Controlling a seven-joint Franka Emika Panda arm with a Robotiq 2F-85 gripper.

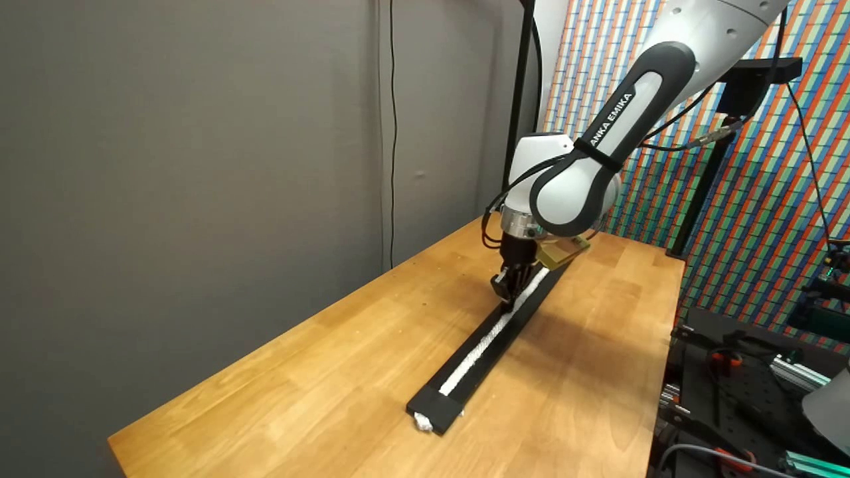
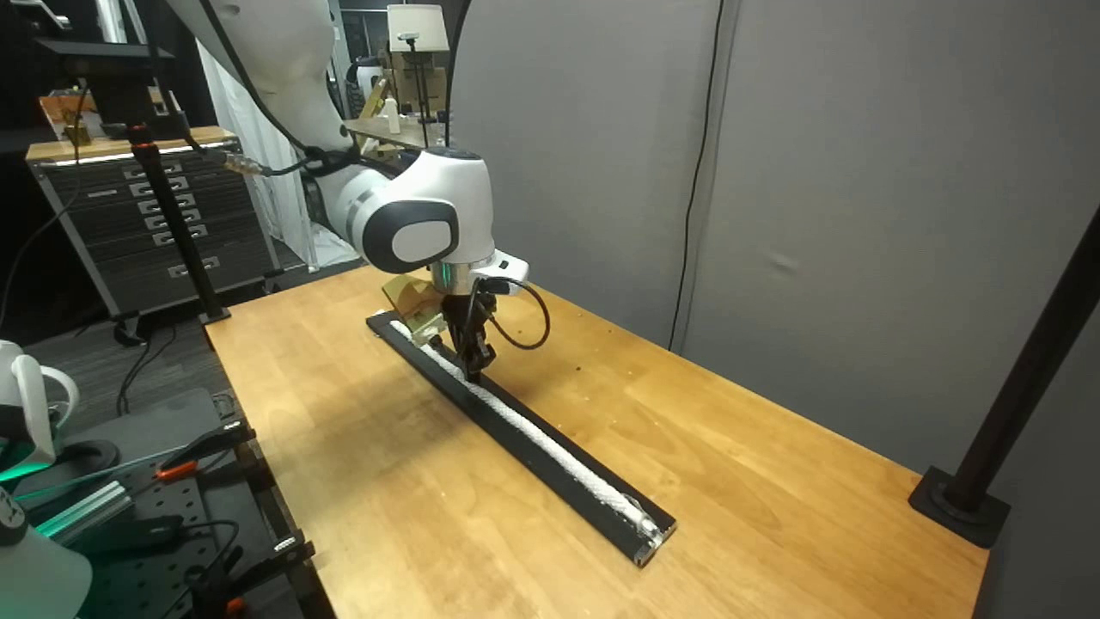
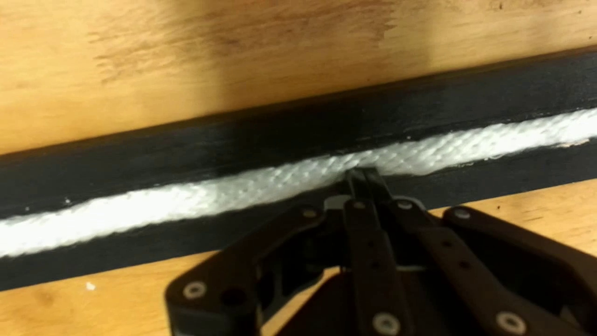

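A white braided rope (image 3: pixel 268 182) runs lengthwise in the groove of a long black channel (image 3: pixel 168 148), which lies flat on the wooden table. My gripper points down with its two fingers pressed together, shut, and nothing shows between them. In the wrist view its tips touch or overlap the near edge of the rope, where the strand bends slightly. From outside, the gripper (image 1: pixel 508 304) stands over the far half of the channel (image 1: pixel 454 368); the rope (image 2: pixel 546 444) stretches along the channel's whole visible length. The exact contact under the tips is hidden.
The wooden table (image 1: pixel 319 374) is bare on both sides of the channel. A grey wall (image 1: pixel 239 159) borders one long side. A black post base (image 2: pixel 959 505) stands at one corner. Tools and cables crowd the low black bench (image 2: pixel 186 516) beyond the other edge.
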